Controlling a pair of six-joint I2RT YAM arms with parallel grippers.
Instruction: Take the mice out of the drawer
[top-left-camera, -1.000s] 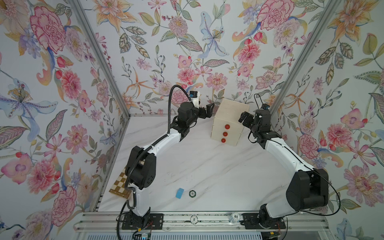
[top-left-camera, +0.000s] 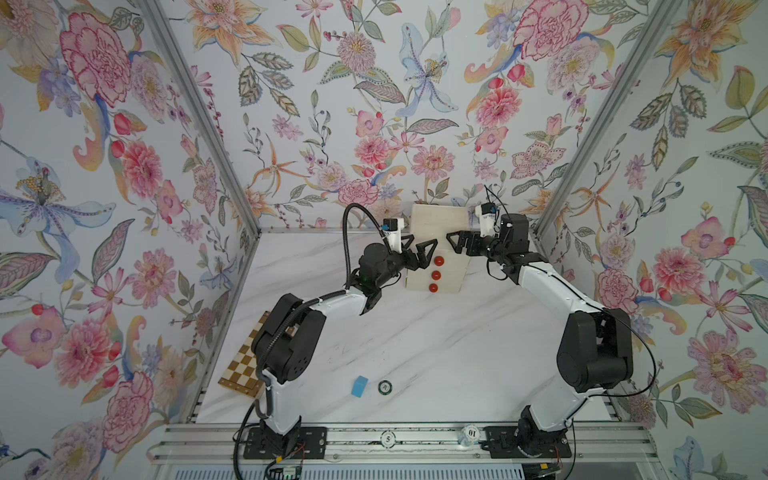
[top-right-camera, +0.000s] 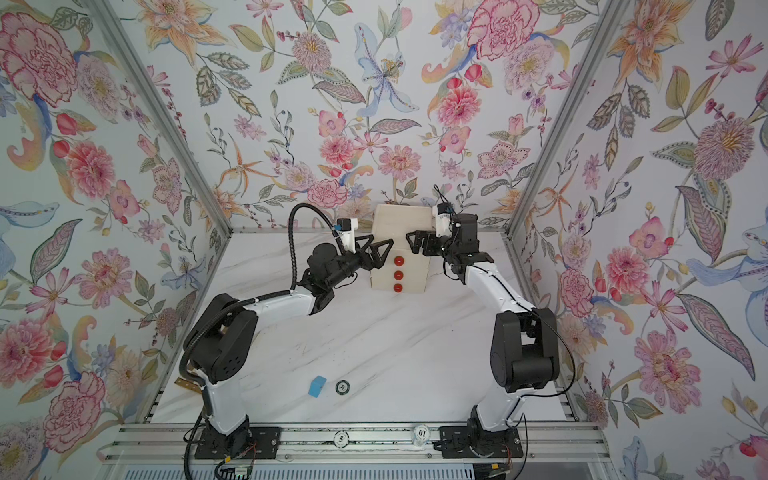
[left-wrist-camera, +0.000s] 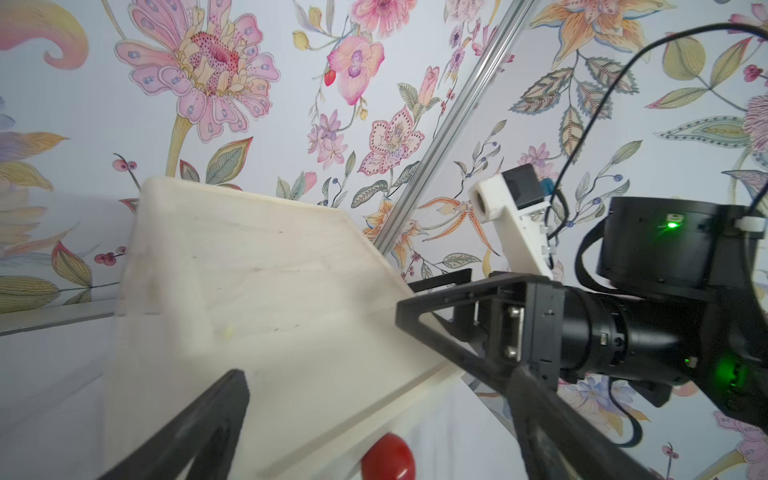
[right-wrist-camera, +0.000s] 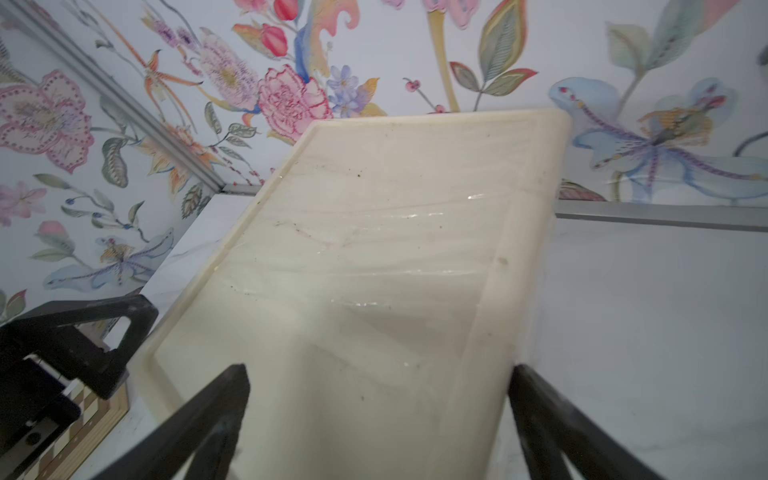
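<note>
A cream cabinet (top-left-camera: 440, 217) with three red knobs (top-right-camera: 398, 274) down its front stands at the back of the table, its drawers looking shut. No mice show in any view. My left gripper (top-left-camera: 424, 241) is open over the cabinet's upper left side; in the left wrist view its fingers (left-wrist-camera: 209, 424) stand wide apart, with the cabinet top and one knob (left-wrist-camera: 389, 457) seen between them. On the other side, my right gripper (top-left-camera: 453, 241) is open at the top right. In the right wrist view, its right finger (right-wrist-camera: 552, 424) is close beside the cabinet's edge.
A chessboard (top-left-camera: 240, 369) lies at the left table edge, partly behind the left arm. Near the front are a blue block (top-left-camera: 359, 386) and a dark round disc (top-left-camera: 385, 387). The table before the cabinet is clear. Both grippers are close to each other.
The cabinet has shifted left and turned to face more squarely forward. The left gripper moved lower; the right gripper moved left along with the cabinet.
</note>
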